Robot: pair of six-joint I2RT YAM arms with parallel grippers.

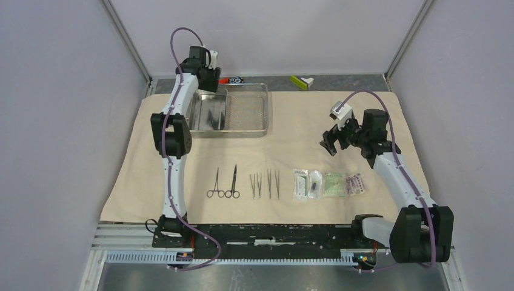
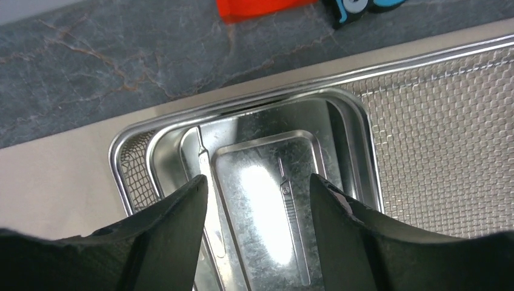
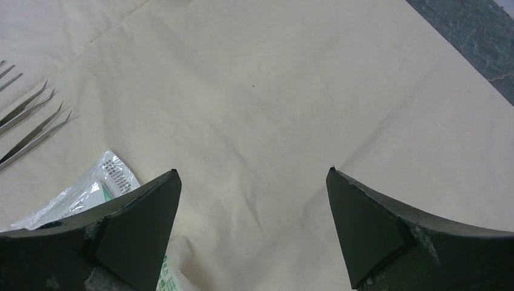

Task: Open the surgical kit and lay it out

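Observation:
The steel kit tray (image 1: pixel 266 109) holds an inner tray (image 2: pixel 356 121) with two slim scalpel-like instruments (image 2: pixel 294 233) in the left wrist view. My left gripper hangs open over the inner tray, nothing held. My right gripper (image 1: pixel 329 140) stands open and empty over the cloth at the right. Scissor-like tools (image 1: pixel 232 193), several tweezers (image 1: pixel 270 183) and several sealed packets (image 1: pixel 334 184) lie in a row along the front half of the cloth.
A dark stone strip behind the cloth holds a red object (image 2: pixel 260 7) and a yellow-green object (image 1: pixel 298 82). The cloth right of the tray is clear.

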